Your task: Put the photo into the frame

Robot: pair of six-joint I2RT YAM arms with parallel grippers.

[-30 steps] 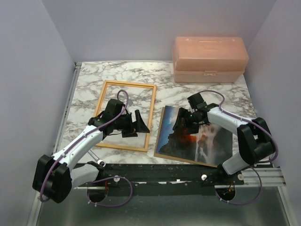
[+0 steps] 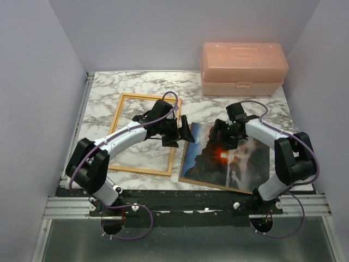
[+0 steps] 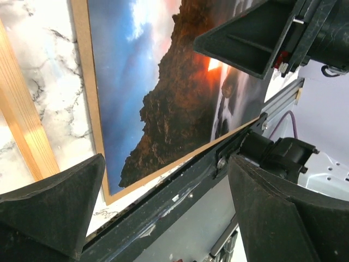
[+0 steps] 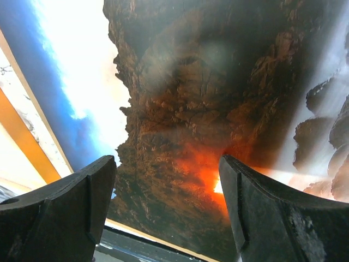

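Note:
The photo, a print of a dark rocky coast with an orange glow [image 2: 202,164], lies flat on a brown backing on the table's right half. To its left rests the empty wooden frame [image 2: 135,171], white marble showing through it. My left gripper [image 2: 182,135] hovers over the photo's left edge, fingers wide open with nothing between them; in the left wrist view the photo [image 3: 122,82] and its brown border fill the middle. Above the photo is my right gripper [image 2: 219,132], its fingers [image 4: 82,213] apart and only the print's surface visible between them.
A pink lidded box [image 2: 244,65] stands at the back right. Dark rails run along the table's front edge. Marble is bare at the back left and in a narrow strip between frame and photo.
My left arm has swung right, from over the frame's opening to the photo's left edge. The right gripper has shifted slightly right over the photo. Frame and photo have stayed put.

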